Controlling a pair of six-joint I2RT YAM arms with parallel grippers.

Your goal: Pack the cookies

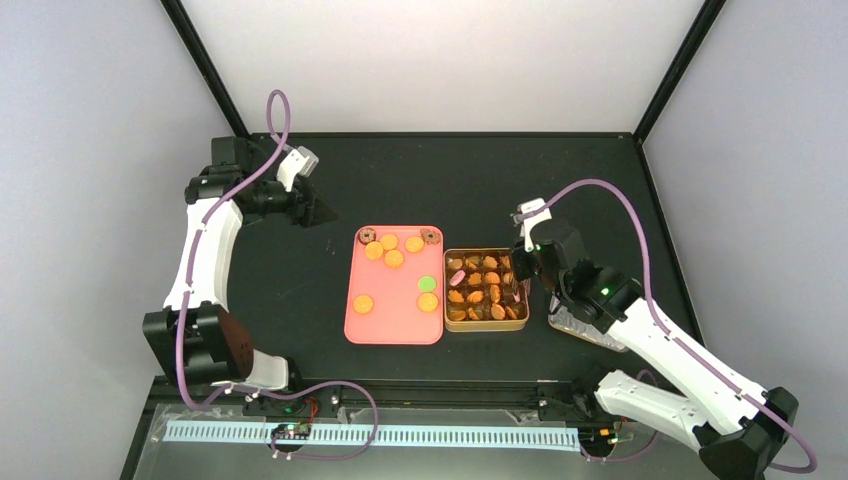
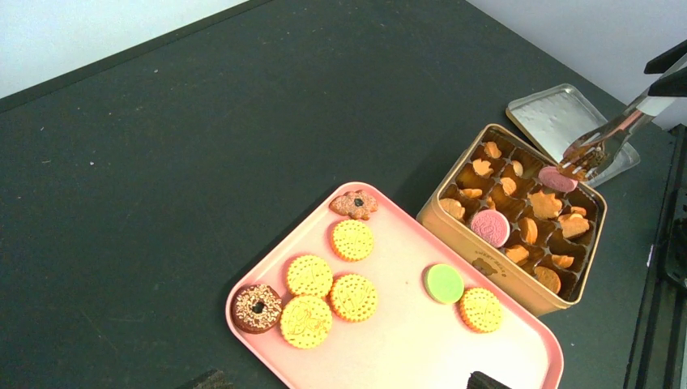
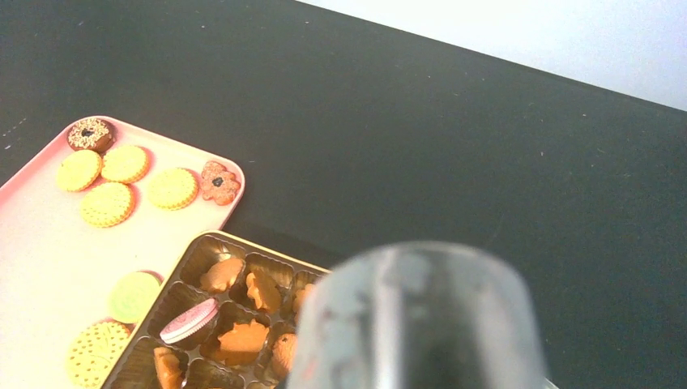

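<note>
A gold tin (image 2: 506, 279) with a brown divided insert holds several small brown cookies and two pink cookies. One pink cookie (image 2: 490, 228) leans in a compartment; another pink cookie (image 2: 557, 179) lies near the far rim. My right gripper (image 1: 525, 268) is shut on shiny tongs (image 2: 620, 134), whose tips are low over the tin beside that second pink cookie; whether they touch it I cannot tell. Yellow cookies (image 2: 309, 275), a green cookie (image 2: 444, 284), a chocolate ring cookie (image 2: 257, 308) and a brown flower cookie (image 2: 354, 204) lie on the pink tray (image 2: 405, 356). Away from the tray, my left gripper (image 1: 325, 215) hangs open, empty.
Partly under the right arm, the silver lid (image 2: 559, 121) lies beyond the tin. The tin stands close against the tray's side. Dark tabletop (image 1: 440, 185) behind both is otherwise clear.
</note>
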